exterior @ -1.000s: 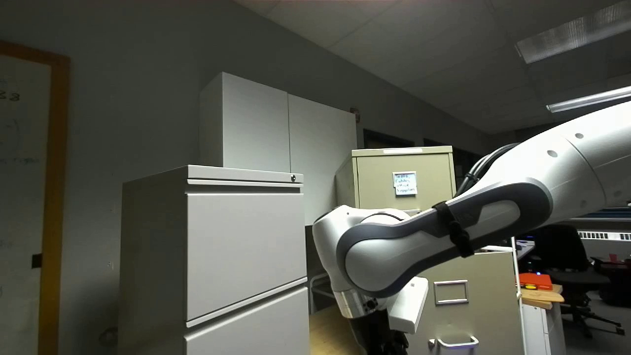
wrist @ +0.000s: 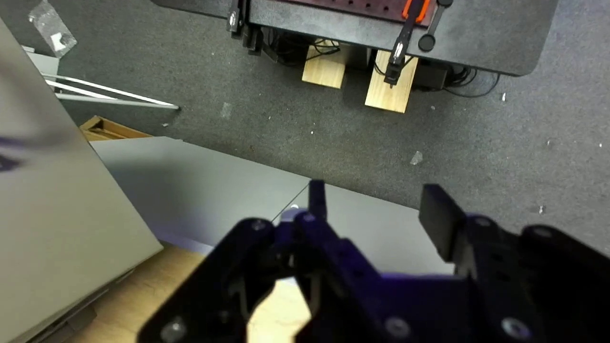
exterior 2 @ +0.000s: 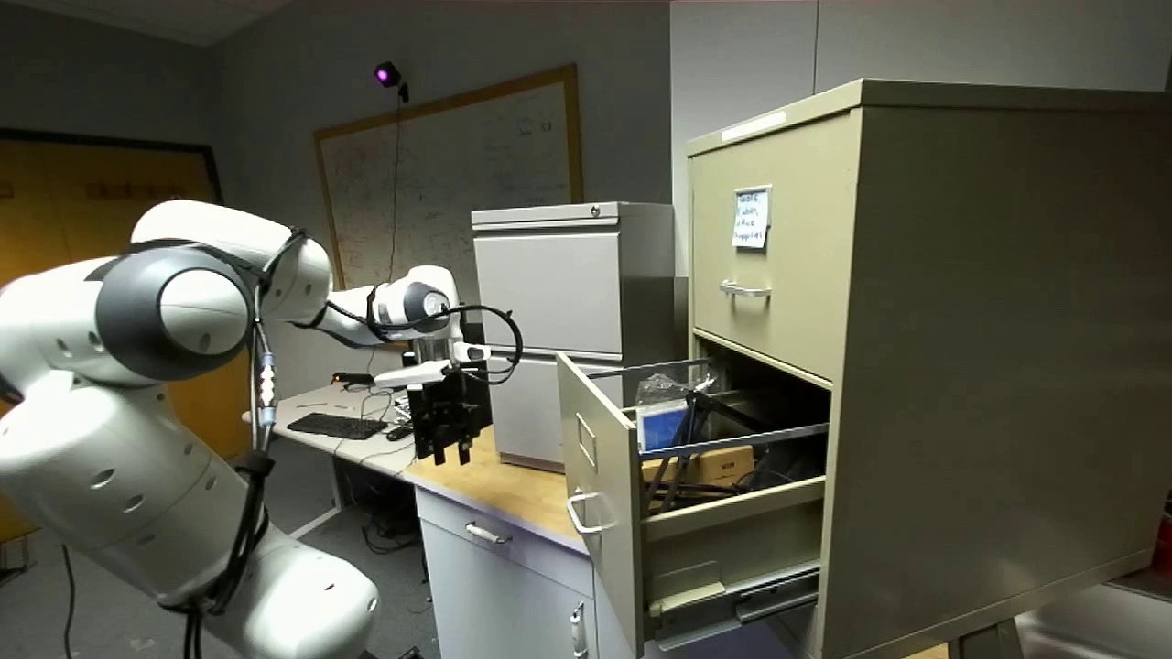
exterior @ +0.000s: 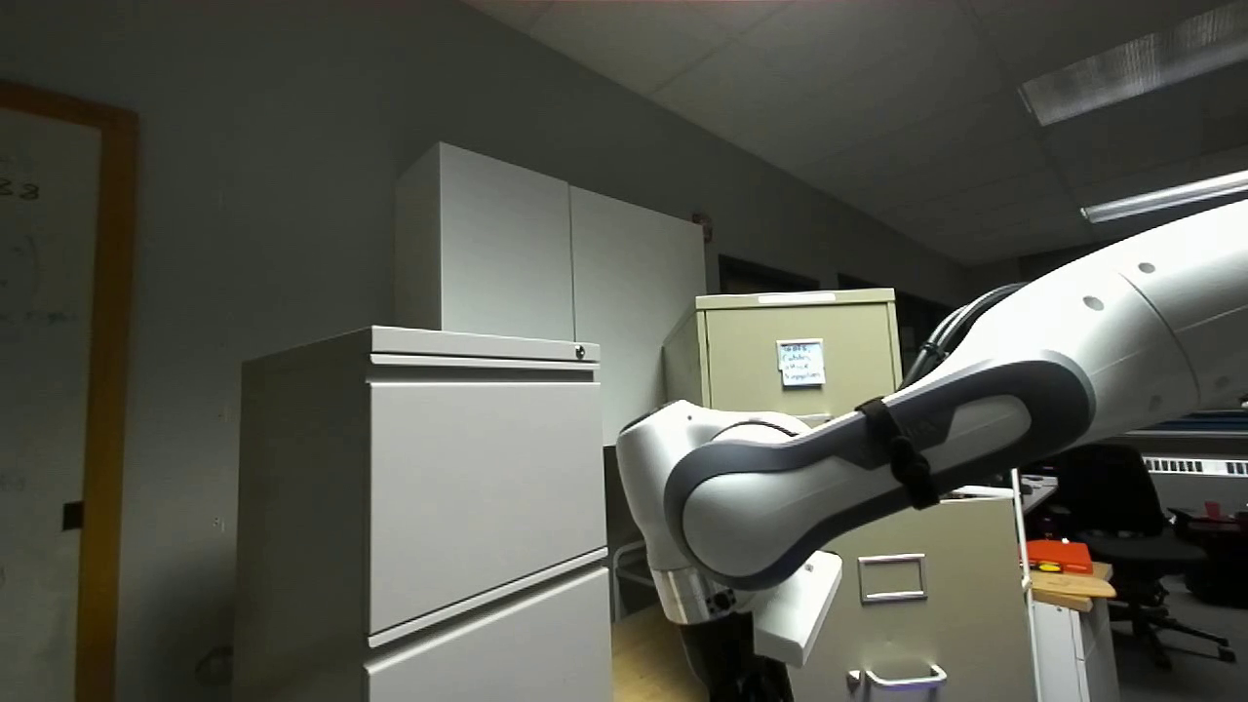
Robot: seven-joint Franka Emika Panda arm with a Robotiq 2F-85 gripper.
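Note:
A tan filing cabinet stands on the right in exterior view 2. Its lower drawer is pulled well out, with a silver handle on its front. Inside lie a blue item in clear plastic, a brown box and dark cables. To the left of this drawer, apart from it, hangs my gripper, pointing down. The wrist view shows the two fingers of my gripper standing apart, with nothing gripped between them. In exterior view 1 the fingertips are out of frame.
A white two-drawer cabinet stands on the wooden counter behind the arm. Below the counter is a closed drawer with a handle. Grey floor lies open beyond the counter's front in the wrist view.
In exterior view 1 my wrist has shifted slightly left, with a small change in tilt. The tan cabinet's drawer stands as before.

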